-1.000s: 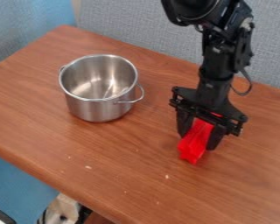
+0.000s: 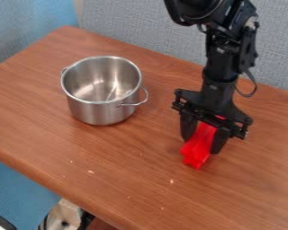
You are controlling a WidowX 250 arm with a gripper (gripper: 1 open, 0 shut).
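Observation:
My black gripper (image 2: 204, 135) is low over the wooden table at the right, its fingers around a red object (image 2: 196, 154) lying on the table. The red object sticks out toward the front from between the fingers; whether they grip it firmly is hard to tell. A steel pot (image 2: 101, 103) with two side handles stands to the left, apart from the gripper.
The wooden table (image 2: 98, 166) is clear in front of the pot and the red object. A grey padded wall (image 2: 134, 22) rises behind it. The table's left edge drops to a blue area, with some clutter below at lower left.

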